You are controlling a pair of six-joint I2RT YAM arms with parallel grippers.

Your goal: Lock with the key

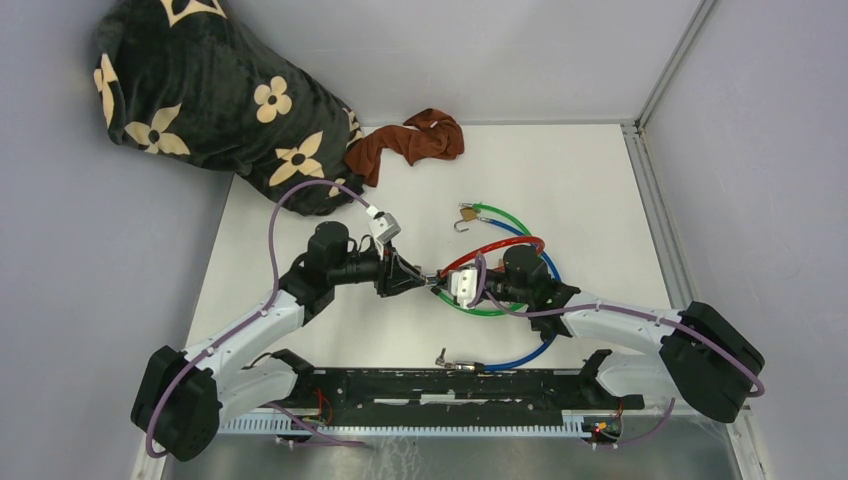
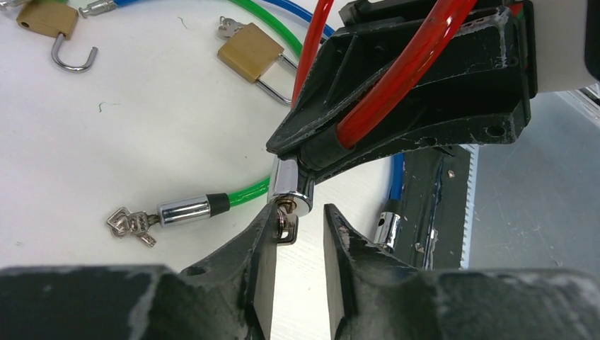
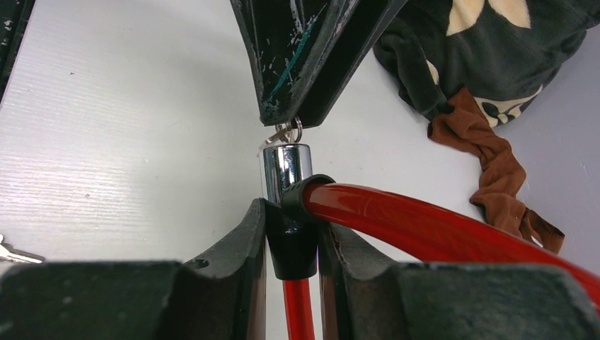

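In the left wrist view, my right gripper is shut on the black-sleeved head of the red cable lock, its chrome end pointing out. A small metal key sits at that chrome end, with a ring beside it in the right wrist view. My left gripper has its fingers apart on either side of the key. The key lies close to the left-hand finger (image 2: 267, 248), while a clear gap shows to the other; whether it touches is hard to tell. From above, both grippers meet over mid-table, hiding the key.
A green cable lock with keys (image 2: 185, 211) lies below on the white table. Two brass padlocks (image 2: 249, 53) (image 2: 48, 18) rest farther back. The blue cable lock (image 1: 515, 362) lies near the front edge. A brown cloth (image 1: 410, 145) and dark cushion (image 1: 240, 110) occupy the back left.
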